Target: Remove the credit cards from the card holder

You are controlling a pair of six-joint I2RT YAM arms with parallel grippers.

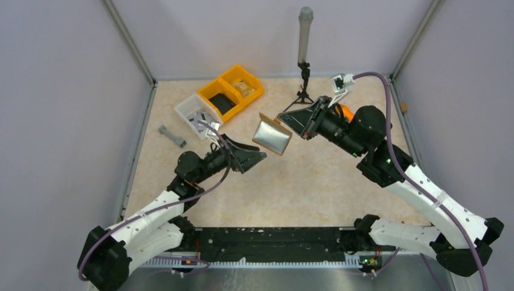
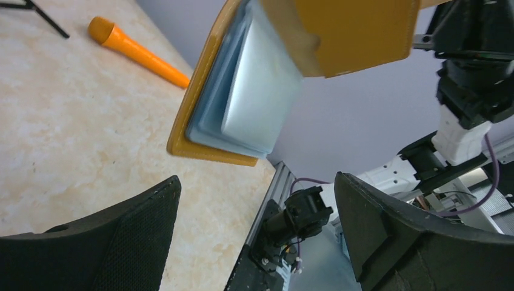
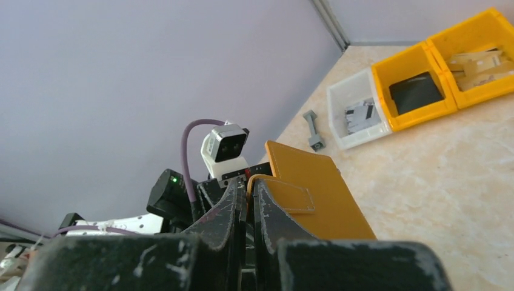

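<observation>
An orange-tan card holder [image 1: 271, 134] [image 2: 363, 33] [image 3: 318, 194] hangs from my right gripper [image 1: 285, 119], whose fingers are shut on its thin edge. Pale silvery plastic sleeves [image 2: 260, 85] sit in the holder, facing my left gripper. My left gripper [image 1: 257, 154] stands open below and left of the holder, with nothing between its fingers.
A white bin [image 1: 197, 115] and two yellow bins [image 1: 239, 85] [image 3: 412, 60] stand at the back left, beside a grey tool [image 1: 171, 136]. An orange rod lies at the right. A black tripod stands at the back. The table's middle is clear.
</observation>
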